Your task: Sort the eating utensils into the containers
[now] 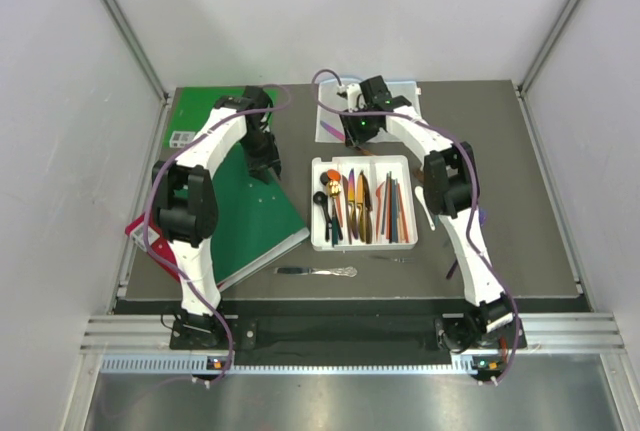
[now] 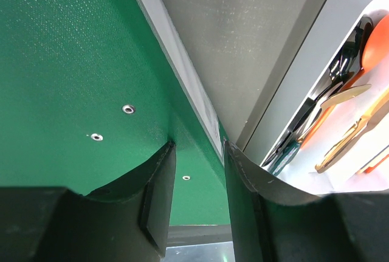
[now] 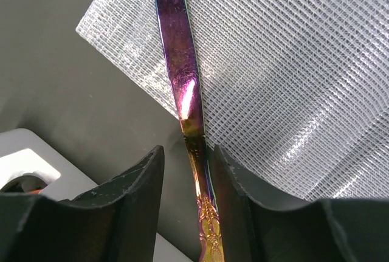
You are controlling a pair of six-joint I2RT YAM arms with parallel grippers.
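Note:
Across the corner of a ribbed white mat lies an iridescent purple-and-gold knife (image 3: 182, 73). My right gripper stands open low over it; the knife runs through the gap between its fingers, closer to the right one. A white tray (image 1: 407, 242) in the middle of the table holds several spoons, knives and slim utensils, sorted in compartments. Over the edge of a green board hangs my left gripper, partly open, with nothing held between its fingers. Loose on the table are a silver-and-dark knife (image 1: 315, 271) and a white spoon (image 1: 424, 207).
The large green board (image 1: 240, 216) fills the left side, with a red piece (image 1: 152, 243) at its outer edge. The white mat (image 1: 405, 99) lies at the back. A small silver utensil (image 1: 388, 259) rests before the tray. Open table lies at right.

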